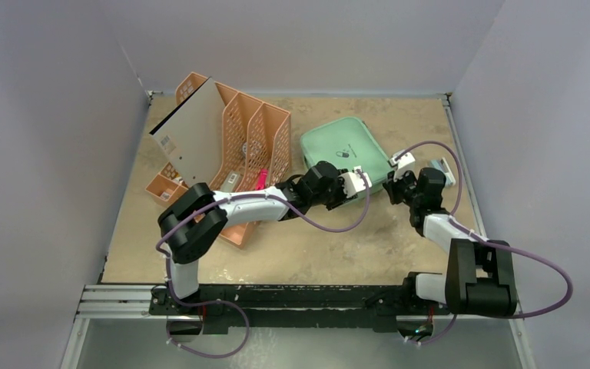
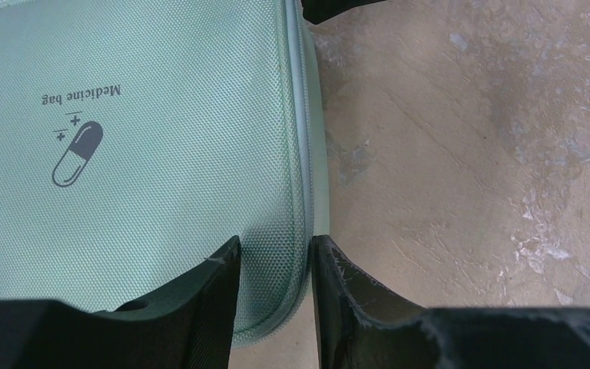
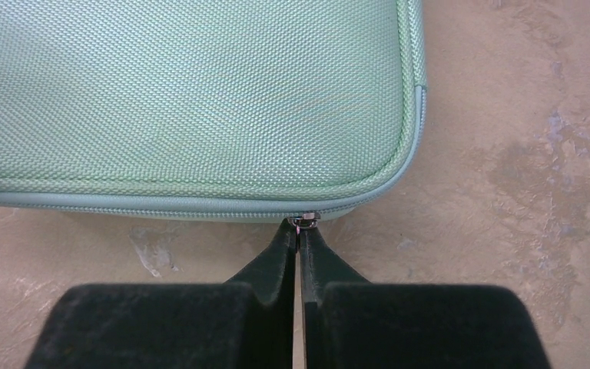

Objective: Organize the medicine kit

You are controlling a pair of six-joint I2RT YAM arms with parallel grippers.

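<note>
The closed mint-green medicine bag (image 1: 346, 138) lies at the back centre-right of the table, its printed lid (image 2: 177, 177) facing up. At its front edge near the right corner, the small metal zipper pull (image 3: 305, 221) is between the fingertips of my right gripper, which is shut on it. Over the bag's front left corner, my left gripper has one finger against the lid fabric and the other right beside the zipper edge. The fabric dips near that first finger, but whether the corner is clamped cannot be told.
An orange multi-compartment organizer (image 1: 270, 134) stands at the left, holding a white panel (image 1: 196, 134) and a pink item (image 1: 262, 178). A small pale box (image 1: 442, 171) lies to the right of the bag. The front of the table is bare.
</note>
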